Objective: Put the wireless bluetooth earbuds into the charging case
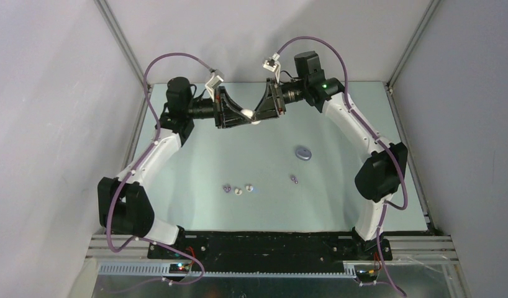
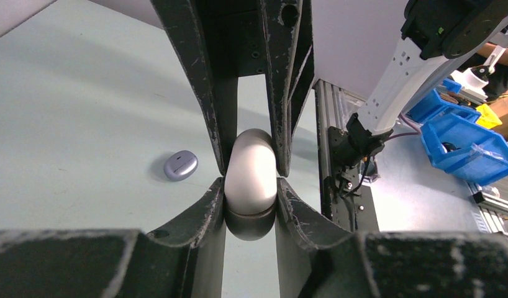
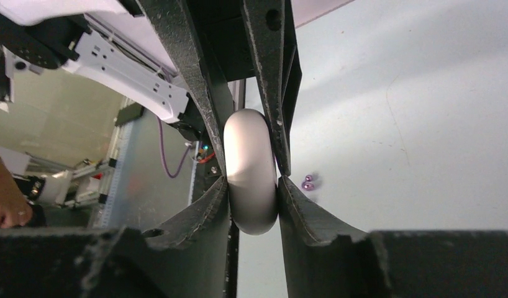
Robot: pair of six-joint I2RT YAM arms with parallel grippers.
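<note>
Both grippers meet above the far part of the table with a smooth white charging case (image 1: pixel 247 113) between them. The left gripper is shut on the case, its fingers on either side. From the opposite side, my right gripper is also shut on it. A dark seam line runs across the case's lower end in the left wrist view; no open lid shows. Nearer the front of the table lie two white earbuds (image 1: pixel 238 191) side by side.
A purple case (image 1: pixel 303 153) lies right of centre. One small purple piece (image 1: pixel 226 188) is left of the white earbuds, and small purple pieces (image 3: pixel 308 182) lie further right. Most of the pale table (image 1: pixel 195 161) is bare.
</note>
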